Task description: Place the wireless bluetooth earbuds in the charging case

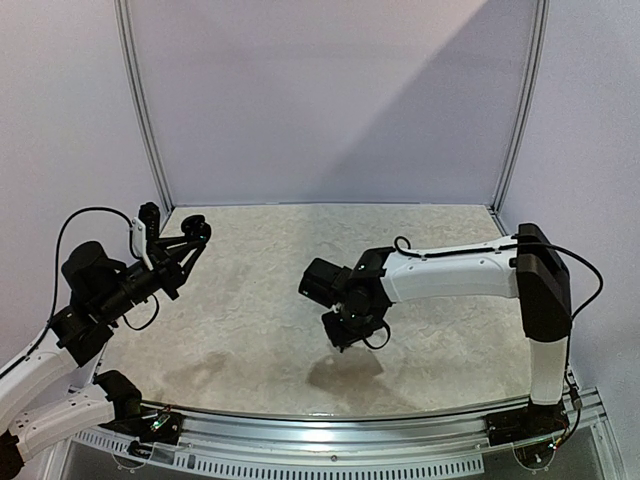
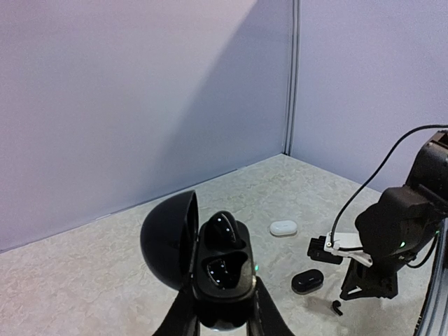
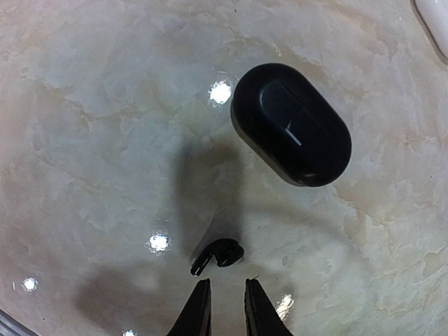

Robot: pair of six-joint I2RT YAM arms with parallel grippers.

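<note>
My left gripper (image 1: 190, 250) is raised at the left, shut on an open black charging case (image 2: 224, 294), whose lid (image 2: 168, 241) is hinged back; one well holds a black shape, probably an earbud (image 2: 225, 227), the other looks empty. My right gripper hangs low over the mid-table, part open with nothing between its fingertips. Just beyond them a black earbud (image 3: 225, 253) lies on the table. A closed black oval case (image 3: 294, 126) lies farther on.
A white case lies beyond the black one, at the edge of the right wrist view. The rest of the marble-look table (image 1: 230, 310) shows clear around the arms.
</note>
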